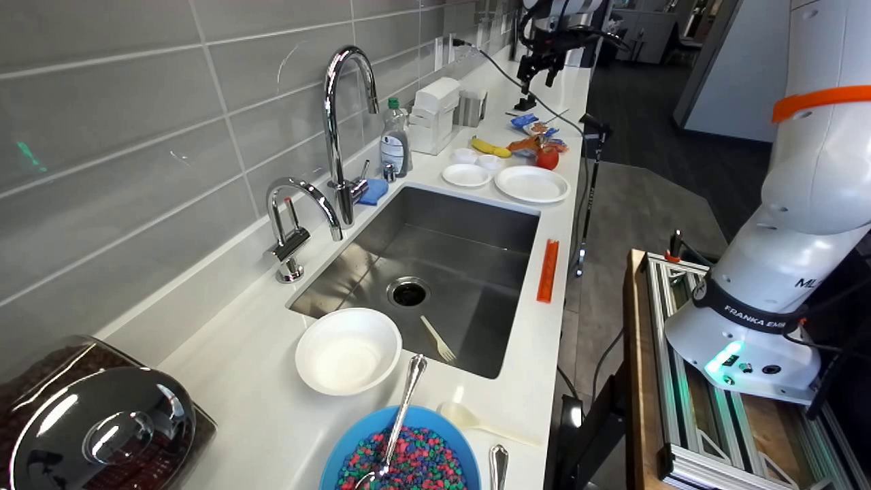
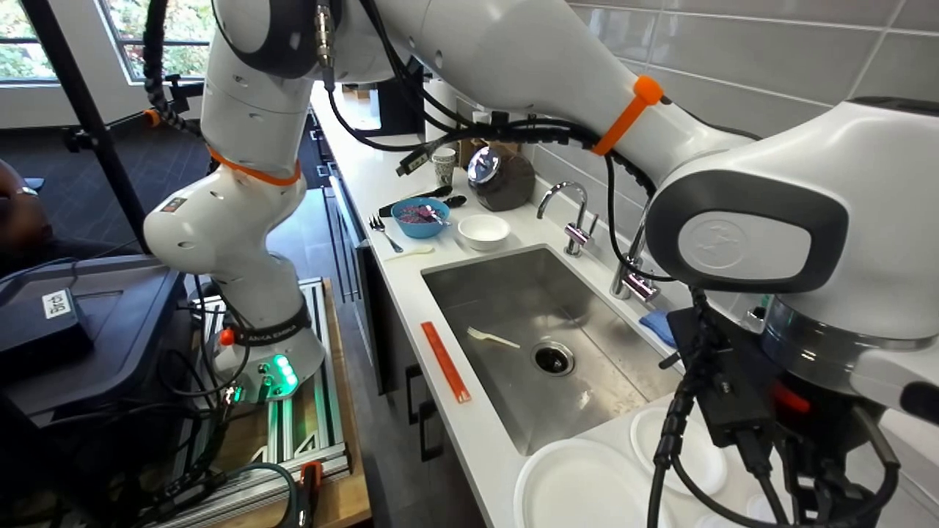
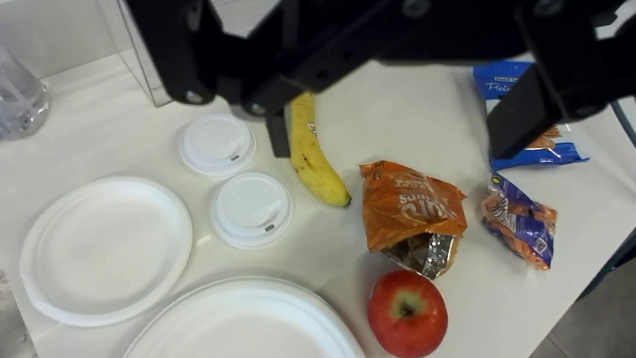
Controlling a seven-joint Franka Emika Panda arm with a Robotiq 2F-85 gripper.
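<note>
My gripper [image 1: 538,84] is at the far end of the counter in exterior view 1, above the snacks, with its fingers wide apart. In the wrist view nothing is held between the dark fingers. Below it lie a yellow banana [image 3: 316,161], an opened orange chip bag [image 3: 408,203], a small purple-and-orange packet [image 3: 519,221] and a blue pretzel bag [image 3: 536,156]. A red apple [image 3: 407,314] rests just in front of the chip bag. The hand covers part of the banana and pretzel bag.
White plates [image 1: 532,184] and two white lids [image 3: 251,209] sit between the snacks and the sink [image 1: 445,245]. Inside the sink lies a pale fork [image 2: 493,338]. A soap bottle [image 1: 395,140] and napkin dispenser [image 1: 433,122] line the wall. A cable crosses the far counter.
</note>
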